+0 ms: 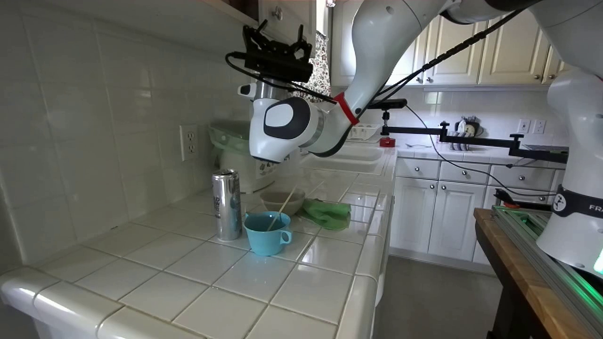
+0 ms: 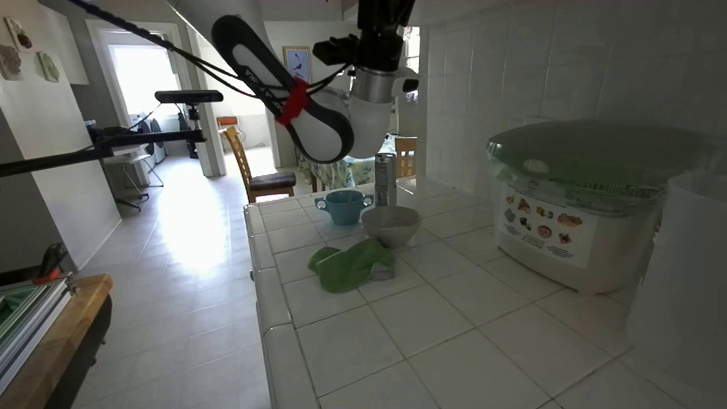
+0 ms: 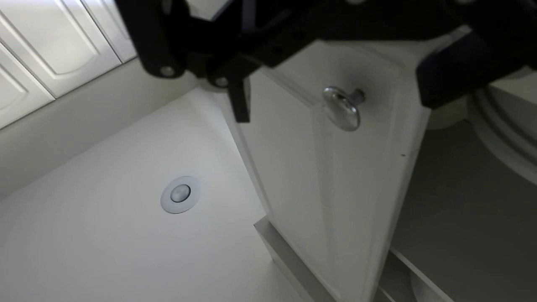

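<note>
My gripper [image 1: 278, 38] points upward, high above the counter, with its fingers spread apart and nothing between them. In the wrist view a white cabinet door [image 3: 302, 146] stands ajar, its round metal knob [image 3: 342, 108] showing in the gap between the fingers, beyond the fingertips. To the right of the door, the dark cabinet interior [image 3: 468, 191] is visible. The same knob [image 1: 277, 13] appears just above the gripper in exterior view 1. Whether any finger touches the door cannot be told.
Below stand a silver can [image 1: 226, 204], a blue cup [image 1: 264, 240] with a stick, a grey bowl [image 2: 391, 227] and a green cloth [image 2: 352, 266]. A lidded bin [image 2: 545, 238] is by the wall. The counter's near end [image 1: 226, 305] is clear.
</note>
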